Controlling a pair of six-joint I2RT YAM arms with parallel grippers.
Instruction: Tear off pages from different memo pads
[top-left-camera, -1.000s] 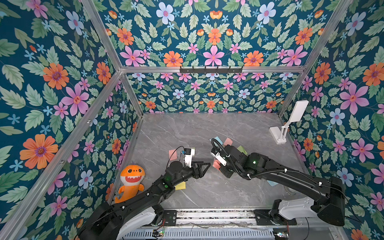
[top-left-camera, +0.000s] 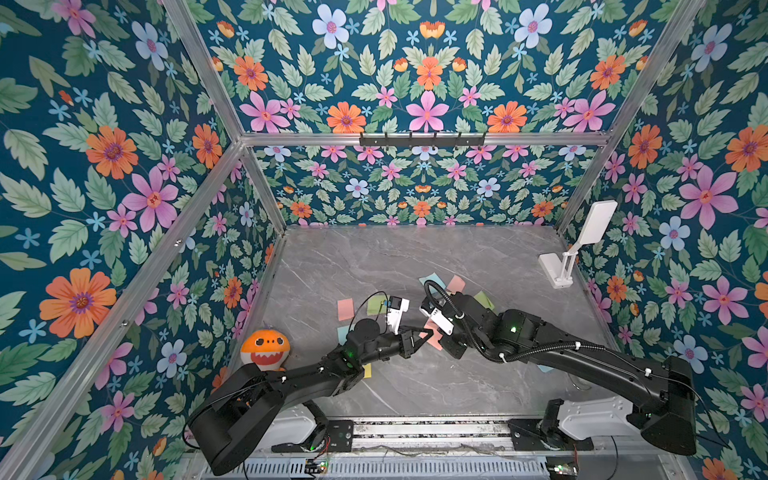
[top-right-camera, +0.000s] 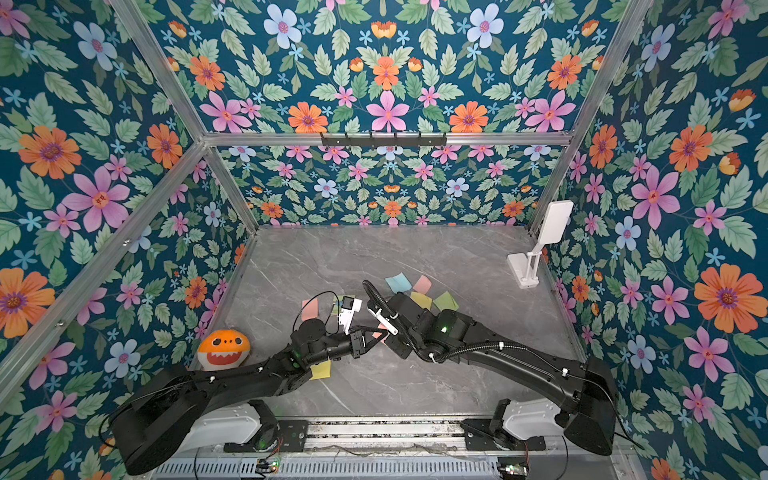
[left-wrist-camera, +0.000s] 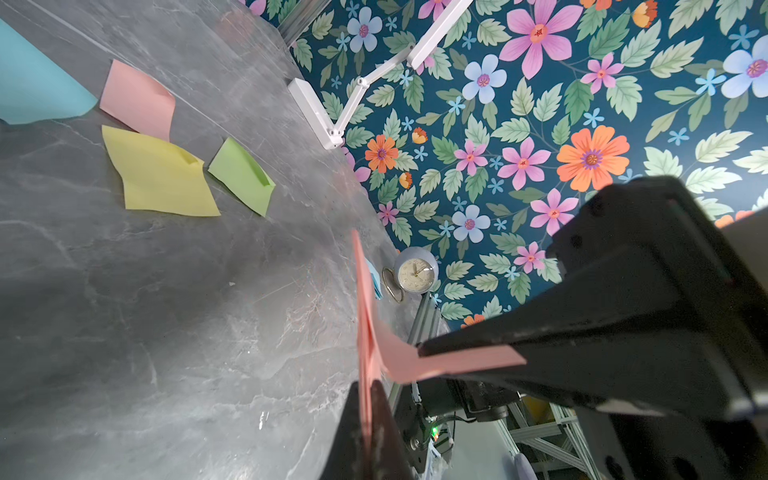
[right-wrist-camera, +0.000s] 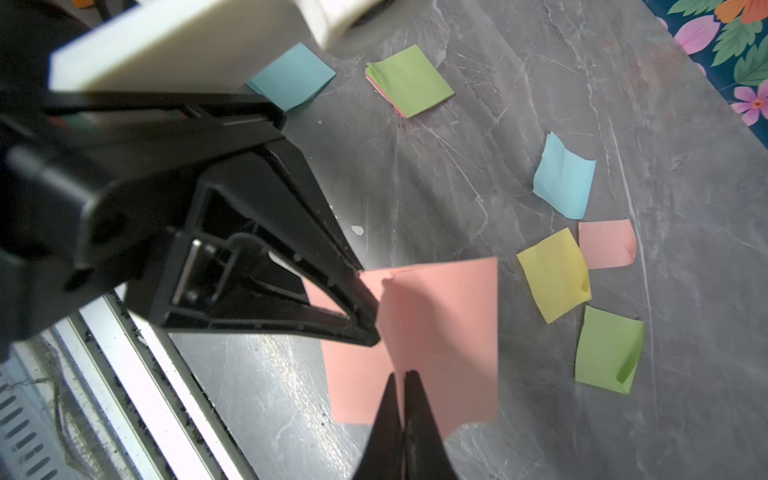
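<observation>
Above the middle of the table, pink memo paper (right-wrist-camera: 452, 336) stands between my two grippers. In the left wrist view it shows more than one layer, one curling sideways. My left gripper is shut on its edge. My right gripper is shut on the same pink paper, close to the left fingertips. Whether the layers are separate is unclear. A green pad (right-wrist-camera: 409, 80) with pink below its top sheet and a teal pad (right-wrist-camera: 294, 76) lie further left. Another pink piece (top-left-camera: 345, 309) and a yellow one (top-right-camera: 320, 369) rest near the left arm.
Loose blue (right-wrist-camera: 564, 176), yellow (right-wrist-camera: 554, 276), pink (right-wrist-camera: 608, 243) and green (right-wrist-camera: 609, 349) sheets lie beyond the right gripper. An orange plush toy (top-left-camera: 265, 349) sits at the left edge, a white lamp (top-left-camera: 560, 268) at the back right. The table's back is otherwise clear.
The left gripper, open before, has moved right to the pink paper beside the right gripper and shut on it. The right arm has shifted only slightly.
</observation>
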